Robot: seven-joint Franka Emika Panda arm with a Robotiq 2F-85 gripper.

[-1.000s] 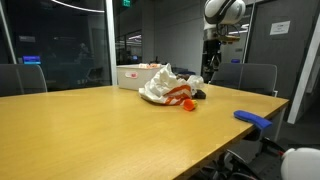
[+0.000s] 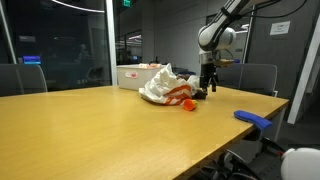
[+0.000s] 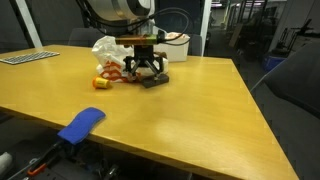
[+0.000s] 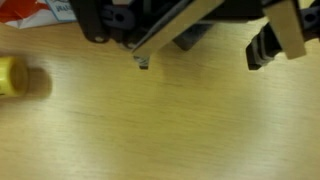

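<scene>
My gripper (image 3: 143, 72) hangs low over the table beside a crumpled white bag with red print (image 2: 168, 88). Its fingers stand open, with bare table showing between the fingers in the wrist view. A dark object (image 3: 156, 79) lies on the table close under the gripper; in the wrist view it is partly hidden behind the gripper. In front of the bag lies an orange-yellow cylinder (image 3: 101, 83), which shows yellow at the left edge of the wrist view (image 4: 12, 76). Whether the fingers touch anything cannot be made out.
A blue object (image 2: 252, 119) lies near the table edge by the robot's base. Behind the bag stands a white box (image 2: 135, 77). Chairs (image 2: 258, 78) stand beyond the table. The wide wooden tabletop (image 2: 90, 130) is mostly clear.
Over the last second my gripper has come down, from above the table to close beside the bag. The bag, cylinder and blue object have not moved.
</scene>
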